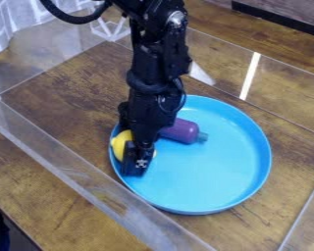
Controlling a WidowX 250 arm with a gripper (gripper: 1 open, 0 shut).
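Note:
My black gripper (136, 152) reaches down into a blue plate (219, 181) at its left side, its fingers around a yellow object (119, 145) that is partly hidden by them. Whether the fingers are closed on it is hard to tell. A purple object (184, 130), resembling an eggplant, lies in the plate just right of the gripper.
The plate rests on a wooden table (55, 78). A clear plastic edge runs along the left and lower left. Free table surface shows at the upper left and to the right of the plate.

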